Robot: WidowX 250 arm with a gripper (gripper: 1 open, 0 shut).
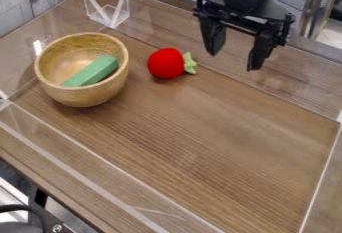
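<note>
My black gripper (241, 39) hangs at the upper right over the table; its fingers point downward, set apart, with nothing visible between them. To its lower left lies a red round object with a green top (166, 63), apparently a vegetable or fruit. Further left, a tan bowl (83, 93) holds a green oblong block (91, 70).
The wooden table (201, 157) is clear across its middle, front and right. A clear plastic or wire item (104, 7) stands at the back left. Dark cables or parts (27, 217) show at the lower left corner.
</note>
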